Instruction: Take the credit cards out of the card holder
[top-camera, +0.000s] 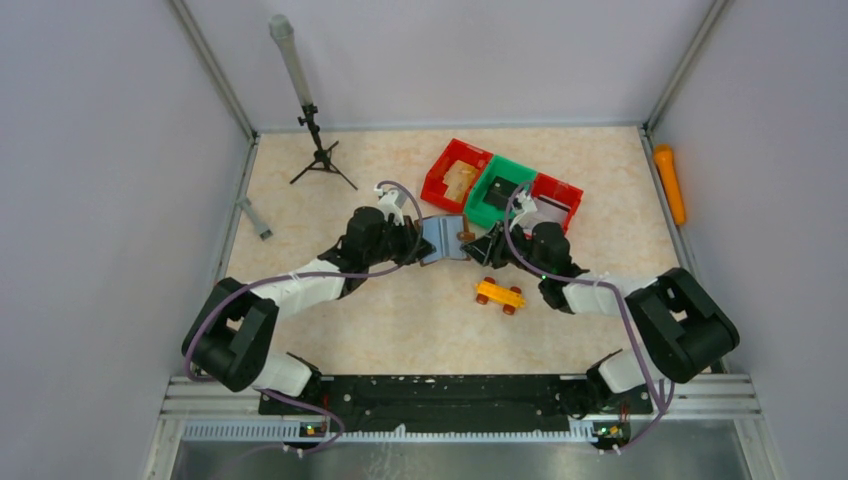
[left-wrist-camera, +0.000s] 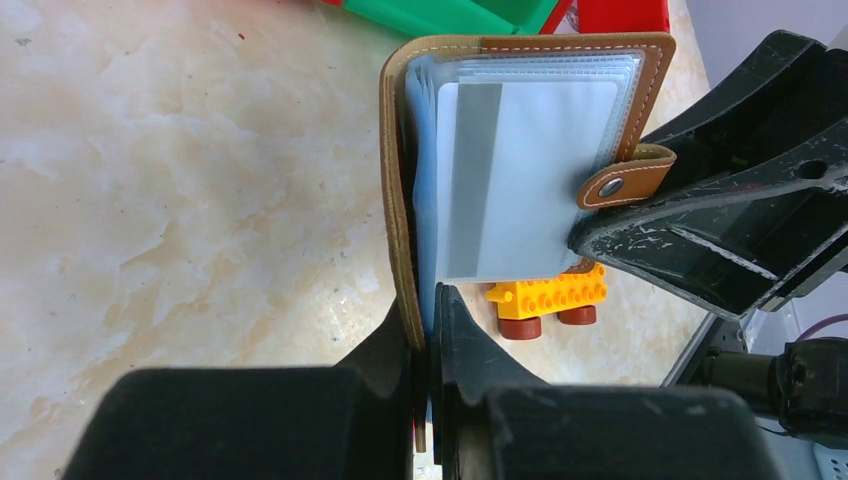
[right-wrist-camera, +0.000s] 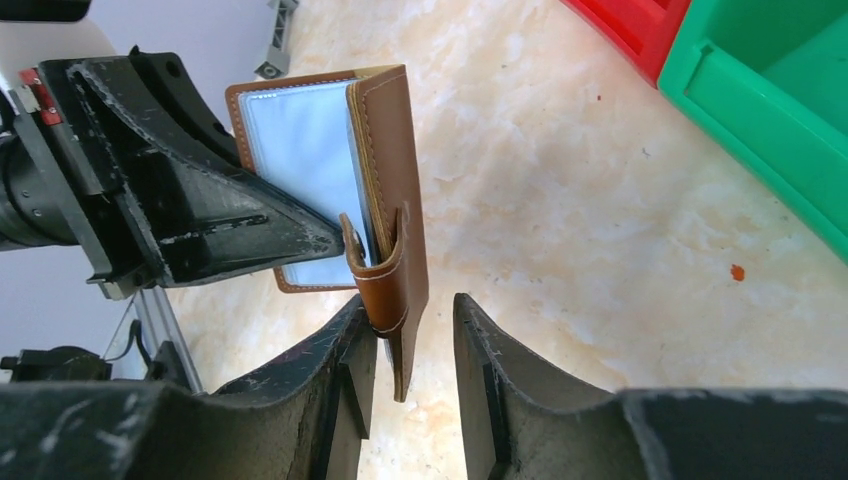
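The brown leather card holder (top-camera: 443, 238) is held open between the arms, with clear sleeves and a white card (left-wrist-camera: 525, 180) visible inside. My left gripper is shut on the outer edge of the holder's left cover in the left wrist view. A strap with a snap (left-wrist-camera: 625, 180) sits on the opposite side. My right gripper is open, its fingertips around the holder's strap side in the right wrist view, the left finger close to the leather. Whether it touches is unclear.
Red and green bins (top-camera: 480, 210) stand at the back. A yellow toy car (top-camera: 500, 295) lies in front of the grippers. A tripod (top-camera: 320, 155) stands back left. The front left of the table is clear.
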